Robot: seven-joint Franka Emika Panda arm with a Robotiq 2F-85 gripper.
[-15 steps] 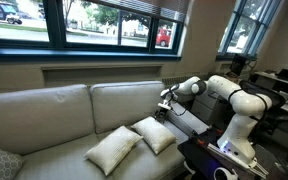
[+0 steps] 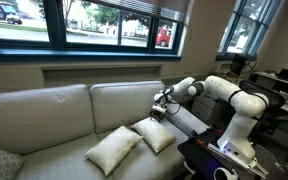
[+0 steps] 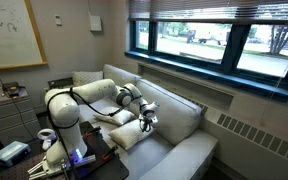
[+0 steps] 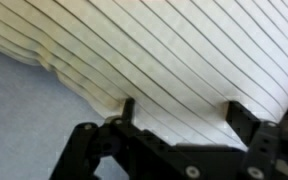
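Observation:
In the wrist view, a cream pillow (image 4: 154, 60) with thin dark stripes fills most of the picture, and its gathered edge runs along the left. My gripper stands open, its two fingers well apart over the striped cloth with nothing gripped between them. From the first exterior view, the gripper (image 2: 156, 116) is at the upper edge of the right-hand pillow (image 2: 154, 135). Whether the fingertips touch the cloth, I cannot tell. A second pale pillow (image 2: 113, 150) lies to its left on the seat.
Both pillows lie on a light grey couch (image 2: 44, 112) under the windows. A grey patterned cushion (image 2: 0, 162) sits at its far left end. Seat space left of the pillows is clear. Beside the robot base is a dark tabletop (image 2: 206, 158).
The gripper has shifted slightly left and down, closer to the right-hand pillow. Both pillows look unmoved.

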